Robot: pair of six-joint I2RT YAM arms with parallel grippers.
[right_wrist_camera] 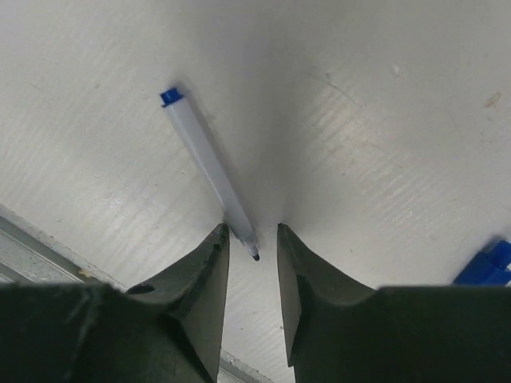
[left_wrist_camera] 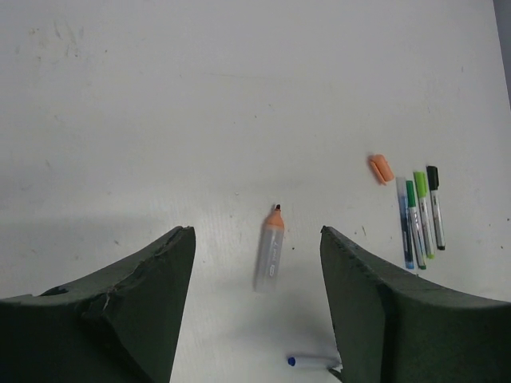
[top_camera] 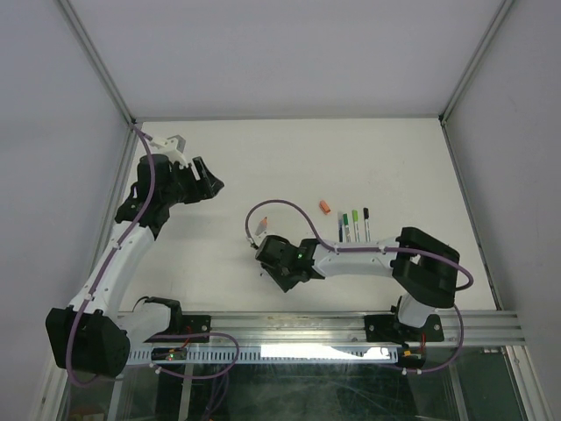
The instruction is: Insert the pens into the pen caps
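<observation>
In the right wrist view a white pen with a blue end [right_wrist_camera: 204, 159] lies on the table, its tip just between the fingertips of my open right gripper, which is low over it. My left gripper [top_camera: 206, 180] hangs over the left of the table, open. An orange-tipped pen [left_wrist_camera: 271, 254] lies ahead of it, and a short orange cap [top_camera: 325, 207] is further right. A blue cap [right_wrist_camera: 487, 263] is at the right edge of the right wrist view.
A row of several pens and markers [top_camera: 355, 224] lies at the right of the table. The back of the table is clear.
</observation>
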